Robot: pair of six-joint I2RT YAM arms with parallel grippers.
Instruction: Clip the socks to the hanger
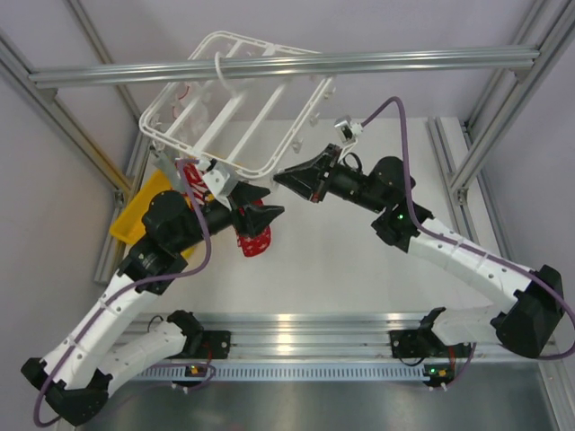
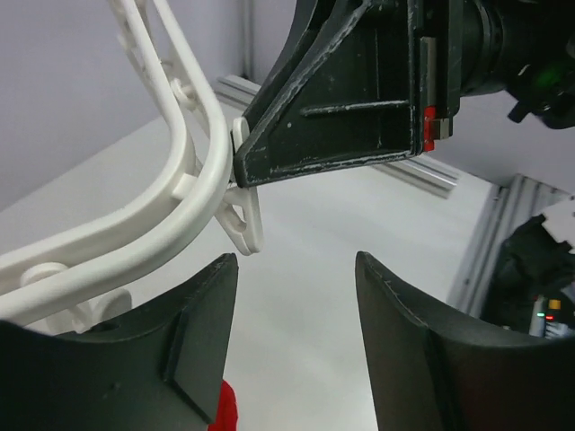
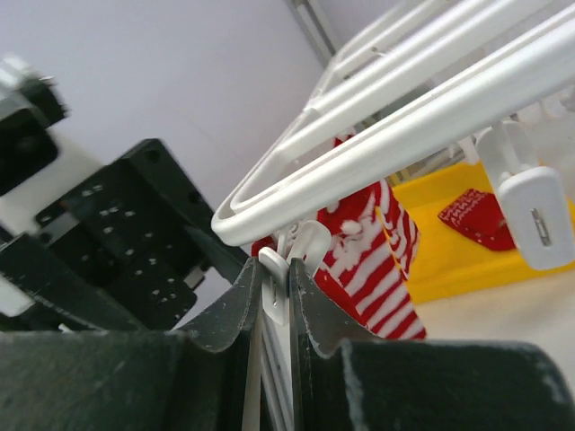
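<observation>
The white hanger point(image 1: 199, 151) hangs from the overhead bar, with clips along its frame. At its near corner my right gripper is shut on a white clip point(image 3: 273, 296). Just beside that corner, my left gripper stands open, nothing between its fingers; the clip's lower end point(image 2: 252, 229) shows above and ahead of the gap. Red-and-white patterned socks point(image 3: 373, 278) hang below the hanger, behind the gripped clip in the right wrist view. One red sock point(image 1: 254, 241) dangles under the left gripper in the top view. Where the socks are held at the top is hidden.
A yellow bin point(image 1: 139, 215) lies at left under the hanger, with a red piece of fabric point(image 3: 478, 218) inside. Another clip point(image 3: 537, 215) hangs nearer the right wrist camera. The metal bar point(image 1: 404, 60) crosses above; open floor lies to the right.
</observation>
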